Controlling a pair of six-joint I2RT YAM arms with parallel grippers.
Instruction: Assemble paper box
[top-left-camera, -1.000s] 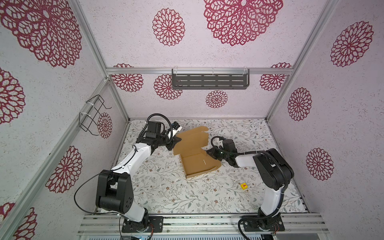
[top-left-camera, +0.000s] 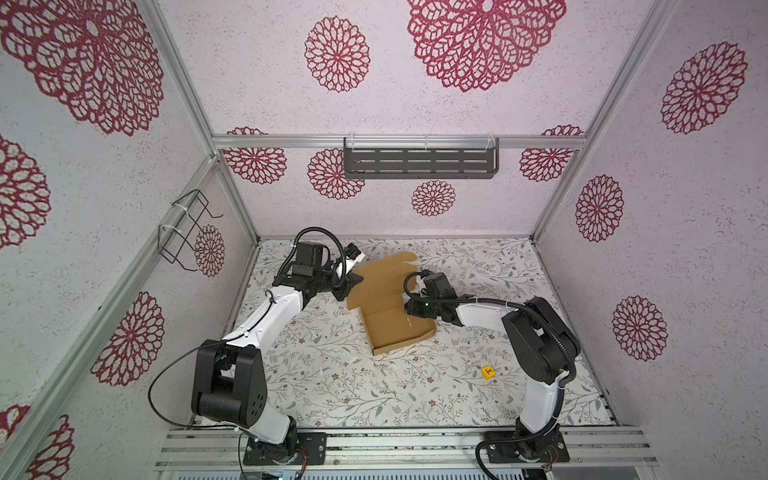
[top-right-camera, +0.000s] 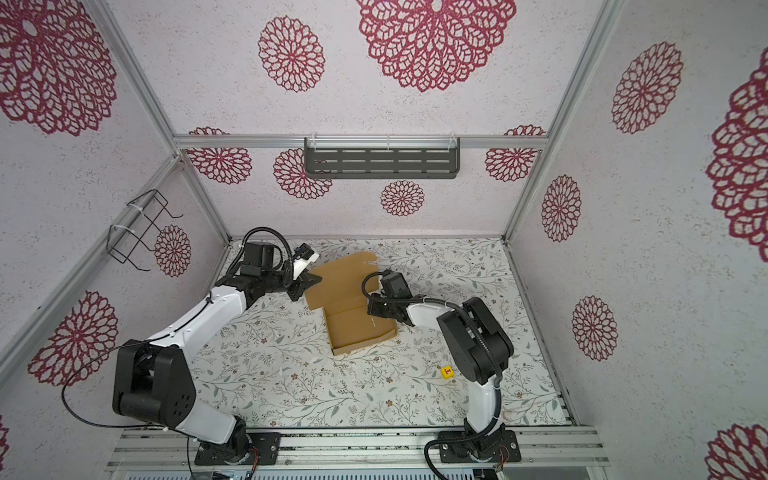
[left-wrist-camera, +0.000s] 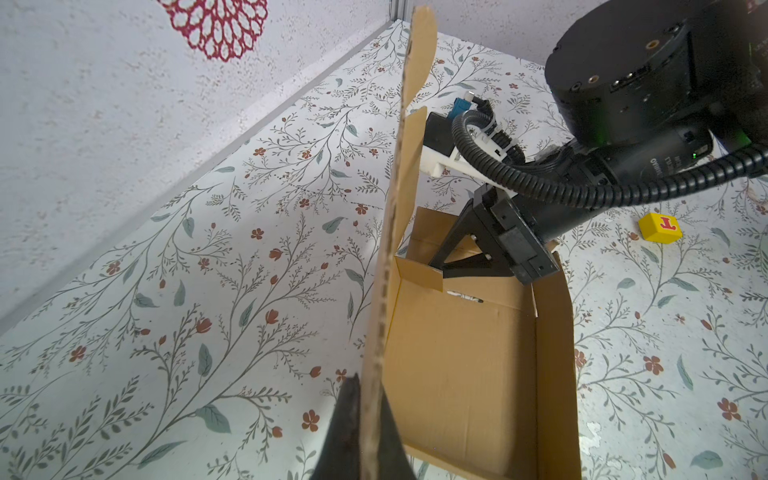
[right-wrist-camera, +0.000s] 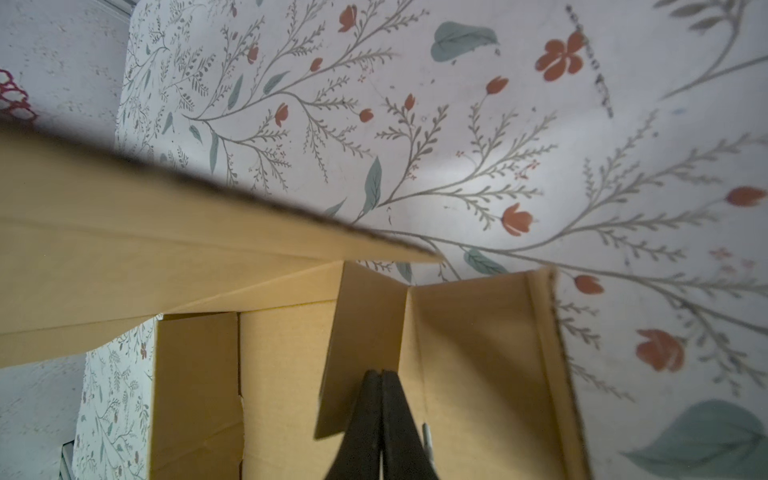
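The brown cardboard box lies partly folded mid-table, its lid raised at the back. My left gripper is shut on the lid's edge, the thin board running up between its fingers. At the box's right side, my right gripper is shut, with nothing visible between its fingers. Its tips lie against a small flap that stands out from a side wall, over the box floor. In the left wrist view, this corner flap shows beside the right fingers. The top views hide the fingertips.
A small yellow block lies on the patterned table to the front right. Bare table surrounds the box. A grey rack hangs on the back wall, and a wire basket on the left one.
My right gripper has moved left over the box, and the box's right wall has come inward, more upright. The left arm and raised lid are nearly still.
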